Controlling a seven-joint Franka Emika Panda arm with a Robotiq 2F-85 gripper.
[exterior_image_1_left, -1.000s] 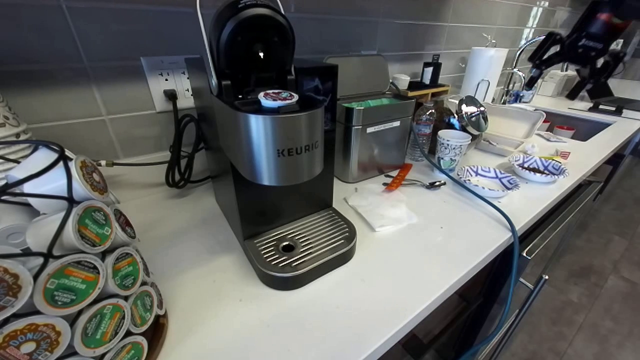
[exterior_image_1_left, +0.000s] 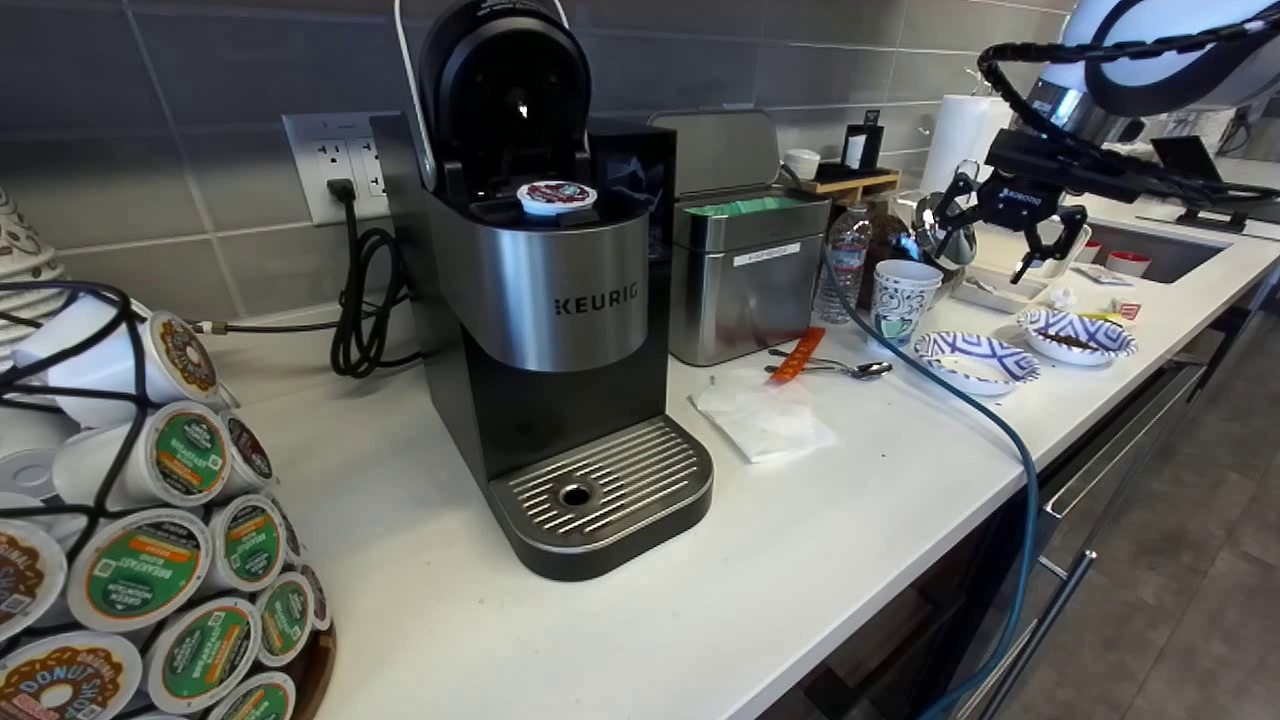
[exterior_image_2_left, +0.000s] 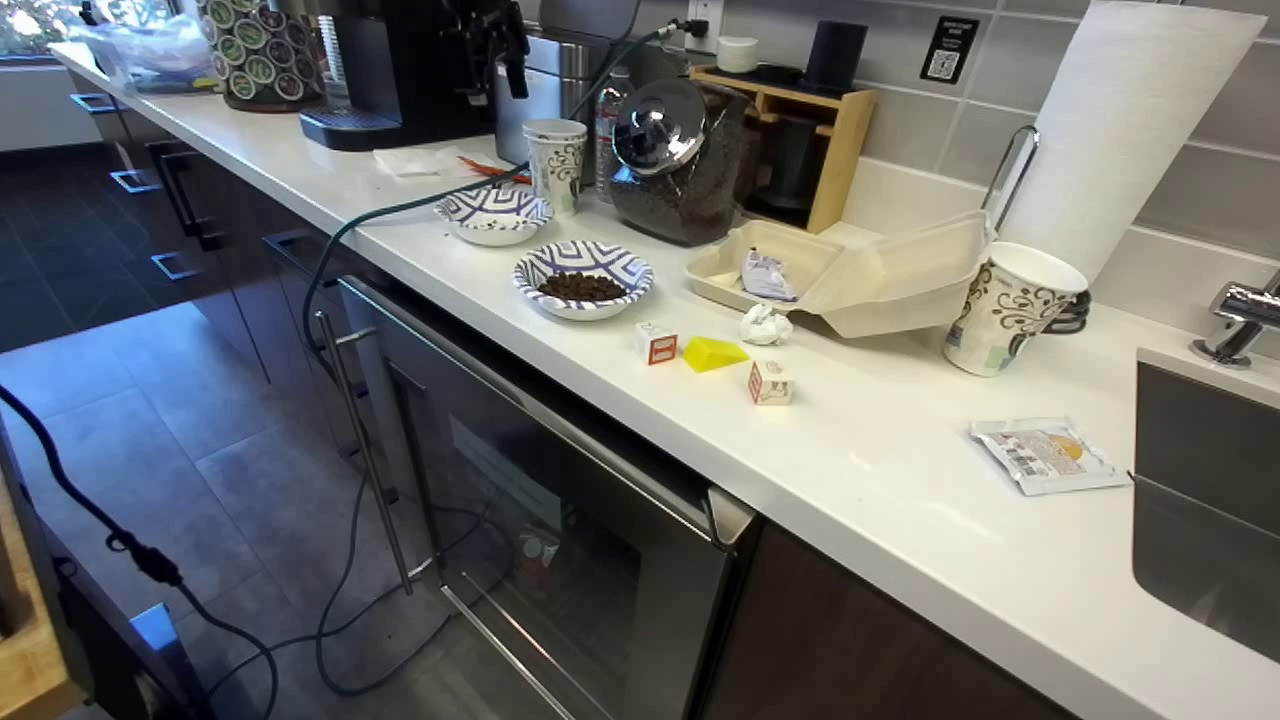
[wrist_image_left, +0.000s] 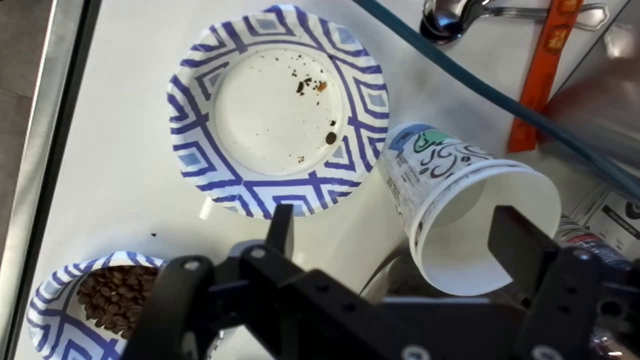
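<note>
My gripper (exterior_image_1_left: 988, 246) is open above the counter, with nothing held between its fingers. Looking down in the wrist view, its black fingertips (wrist_image_left: 520, 247) hang over a stack of patterned paper cups (wrist_image_left: 433, 161) and the space left of it; the cups stay below. A patterned bowl (wrist_image_left: 198, 157) containing only dark crumbs sits beside the cups. Another bowl (exterior_image_2_left: 584, 253) holds coffee beans. At the left in exterior view 1, the Keurig machine (exterior_image_1_left: 546, 294) has its lid raised, and a coffee pod (exterior_image_1_left: 557, 197) rests in its top.
A blue-green cable (exterior_image_1_left: 960, 402) crosses the counter near the cups. Behind them stand a steel bin (exterior_image_1_left: 746, 288), a water bottle (exterior_image_1_left: 848, 254) and a tilted bean jar (exterior_image_2_left: 678, 198). Spoons and an orange packet (exterior_image_1_left: 799, 355) lie nearby. Counter in front of the machine is free.
From over the sink side, my gripper has swung left in exterior view 1 and come lower, nearer the cups and bowls. Objects on the counter look unmoved.
</note>
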